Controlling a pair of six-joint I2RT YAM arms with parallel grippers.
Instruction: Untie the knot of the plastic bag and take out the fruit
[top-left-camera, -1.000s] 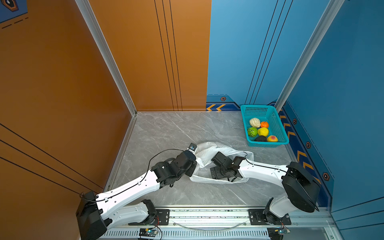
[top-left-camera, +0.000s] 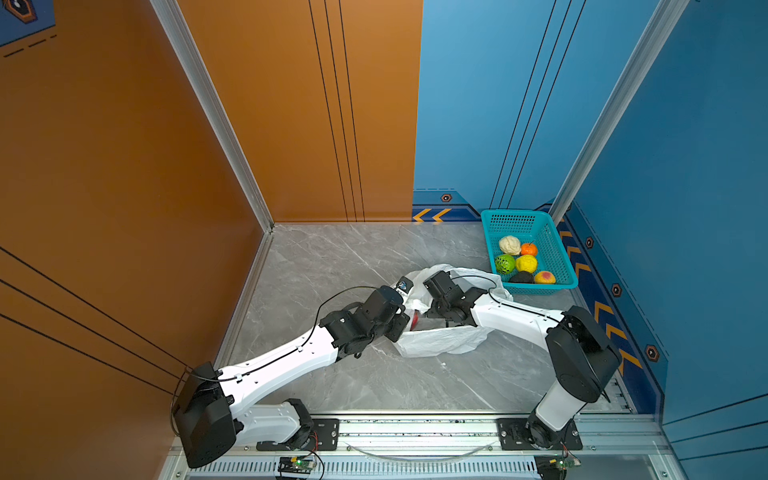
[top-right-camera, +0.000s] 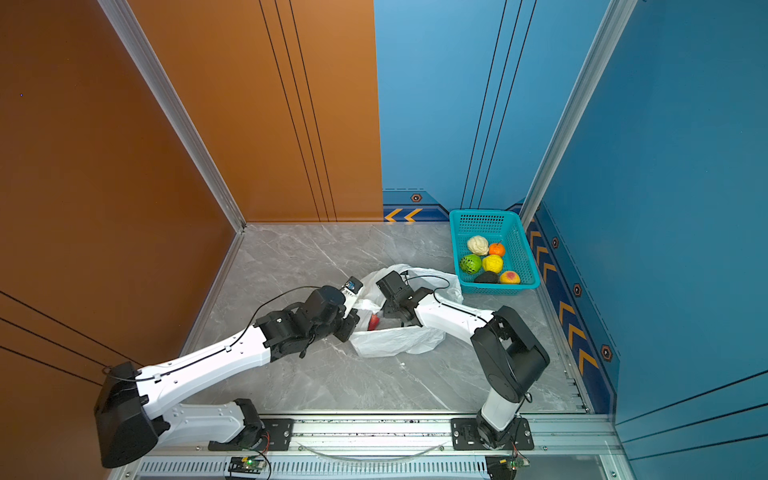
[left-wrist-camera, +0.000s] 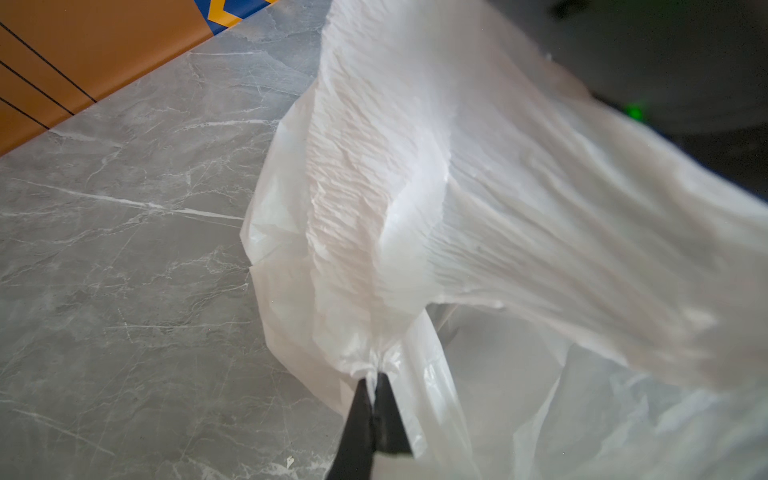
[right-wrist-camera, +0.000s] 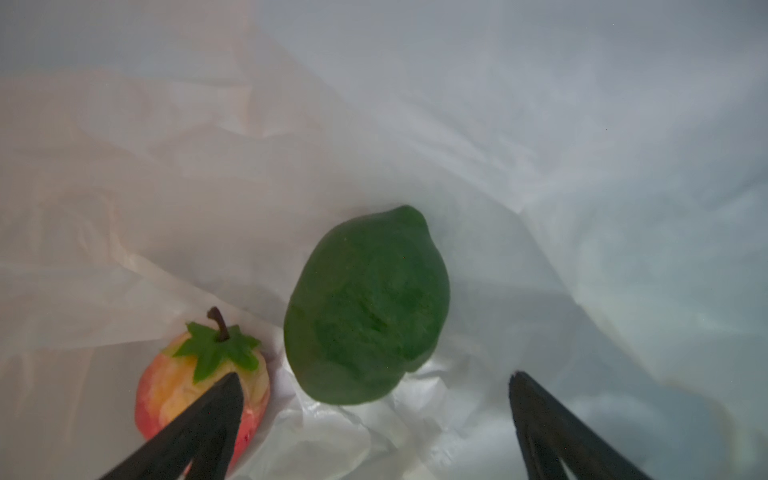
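Note:
A crumpled white plastic bag (top-left-camera: 436, 344) lies at the centre of the table. My left gripper is shut on a gathered part of the bag's film, which rises around it in the left wrist view. My right gripper reaches into the bag, open, with its fingertips just short of a dark green oval fruit (right-wrist-camera: 366, 304). A red-yellow fruit with a green leafy top (right-wrist-camera: 192, 368) lies beside it, partly behind a finger. In both top views a bit of red shows inside the bag; the rest is hidden by film and arms.
A teal basket (top-left-camera: 560, 276) holding several fruits stands at the back right, just behind the bag. Grey tabletop (top-left-camera: 304, 264) is otherwise clear to the left and at the back. Walls bound the table on the back and sides.
Both arms and the bag have shifted toward the back, the left arm also rightward. The right wrist has risen from low in the bag, and red now shows inside.

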